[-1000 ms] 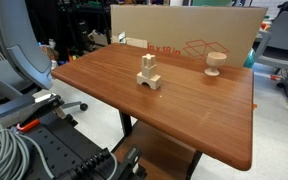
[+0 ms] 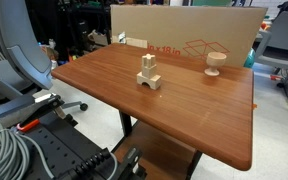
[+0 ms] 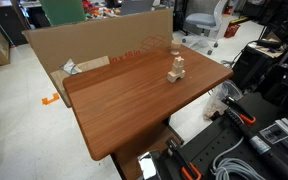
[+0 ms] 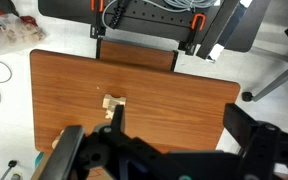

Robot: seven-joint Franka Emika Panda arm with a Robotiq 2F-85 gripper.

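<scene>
A small stack of pale wooden blocks stands on the brown table, wider at its base than at its top. From the other side, the same blocks sit toward the table's right part. A pale footed cup is upright near the back edge; the cup also shows in exterior view 2. My gripper looks down from high above the table, its dark fingers wide apart with bare tabletop between them. Left of that gap lie the blocks, apart from the gripper. Neither exterior view shows my fingers.
A cardboard panel stands along the table's back edge. My base stand with loose cables is at the front. A grey office chair is behind on the right. Much of the tabletop is clear.
</scene>
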